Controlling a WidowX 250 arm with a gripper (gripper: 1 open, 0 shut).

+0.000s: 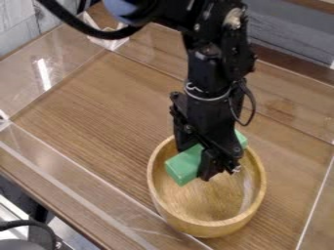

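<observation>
My black gripper (202, 137) reaches down from the top of the view over a tan oval bowl (209, 215) near the front right. It is shut on a green object (185, 164) held low inside the bowl. Part of a green thing also shows at the bowl's back right, behind the gripper, which hides much of it.
The wooden table (78, 117) is mostly clear to the left and back. A groove or edge runs along the right side. Dark cables show at the bottom left and top left.
</observation>
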